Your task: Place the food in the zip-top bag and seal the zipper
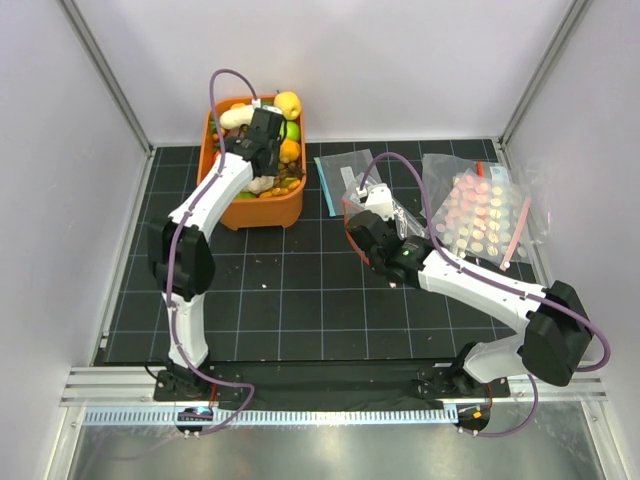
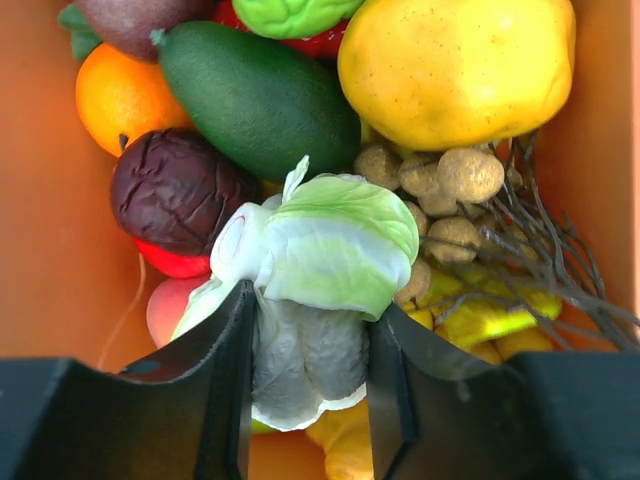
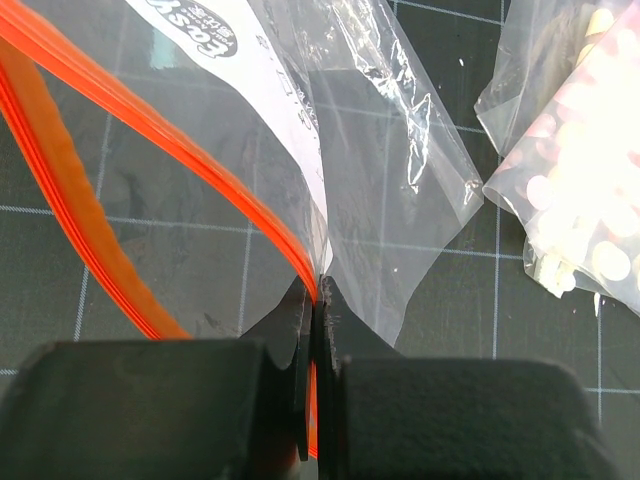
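In the left wrist view, a cauliflower (image 2: 335, 250) with white florets and pale green leaves is squeezed between the fingers of my left gripper. It is still down among the other food in the orange bin (image 1: 285, 212). A clear zip top bag (image 3: 400, 150) with a white printed label and an orange zipper (image 3: 190, 152) fills much of the right wrist view. My right gripper is shut on the zipper edge. The bag's mouth gapes to the left of that grip.
Around the cauliflower lie an avocado (image 2: 262, 92), a yellow fruit (image 2: 455, 70), an orange (image 2: 125, 95) and several others. A filled bag of round pieces (image 1: 480, 215) lies at the right, and a flat blue-edged bag (image 1: 345, 172) at the back. The dark mat's front is clear.
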